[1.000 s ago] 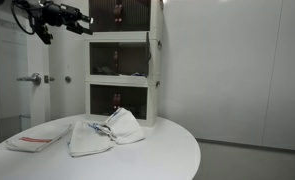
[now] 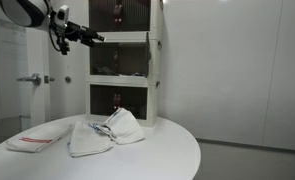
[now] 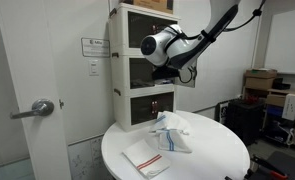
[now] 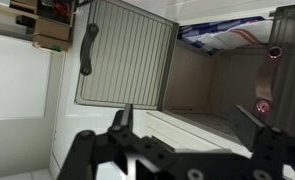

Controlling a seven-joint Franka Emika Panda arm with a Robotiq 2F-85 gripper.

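Observation:
My gripper stands open in the wrist view, its two dark fingers wide apart with nothing between them. In exterior view 1 the gripper (image 2: 97, 39) hangs in front of the tall cabinet (image 2: 123, 37), near the line between its upper and middle compartments. A door panel (image 4: 124, 55) with a dark handle is swung open in the wrist view. Beyond the opening lies a folded striped cloth (image 4: 219, 36). Three white cloths lie on the table: a red-striped one (image 3: 147, 158), a flatter one (image 3: 170, 141) and a bunched one (image 3: 171, 121).
The round white table (image 2: 152, 158) stands below the arm, its right side bare. A closed lower compartment (image 2: 118, 101) rises behind the cloths. In the wrist view, another dark handle (image 4: 264, 88) sits to the right of the opening. Shelves with boxes (image 3: 258, 84) stand far off right.
My gripper has come down and moved right in exterior view 1, across the cabinet's front. The cloths on the table have not moved.

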